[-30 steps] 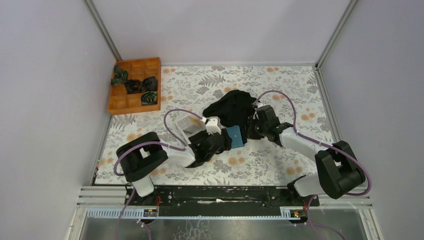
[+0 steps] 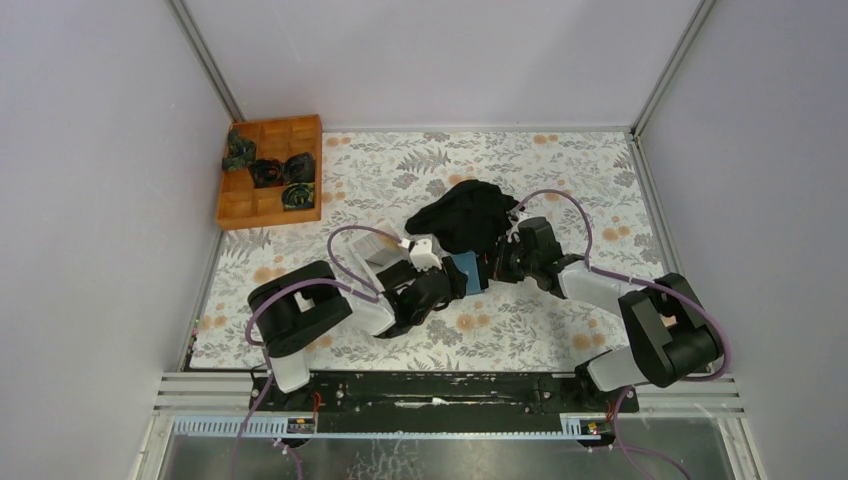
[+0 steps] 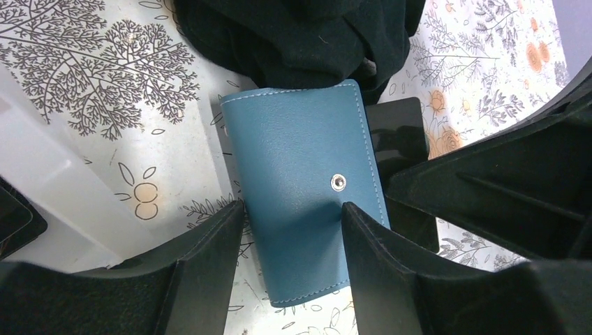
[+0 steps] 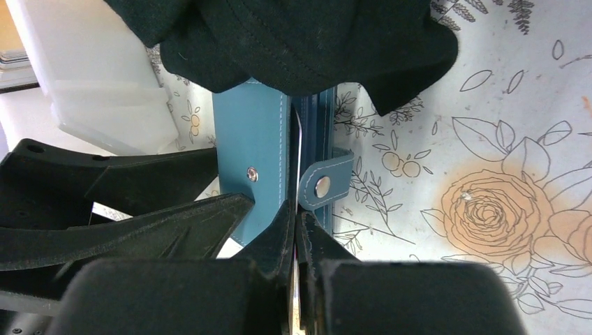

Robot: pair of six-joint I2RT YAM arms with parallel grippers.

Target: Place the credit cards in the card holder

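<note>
A blue stitched leather card holder (image 2: 467, 269) lies at the table's middle, its snap strap (image 4: 328, 174) visible in the right wrist view. My left gripper is over the holder (image 3: 300, 146), fingers apart with nothing clearly held. My right gripper is shut at the holder's strapped side, on a thin pale edge, likely a card but too narrow to tell, running along the holder's opening. A dark panel (image 3: 394, 132) shows beside the holder in the left wrist view.
Black cloth (image 2: 460, 210) lies just behind the holder. A white plastic container (image 2: 378, 242) sits left of it. A wooden compartment tray (image 2: 230, 205) stands at the back left. The table's right side is mostly clear.
Both arms have shifted slightly toward the front edge, the left also a little rightward. The holder stays in about the same place.
</note>
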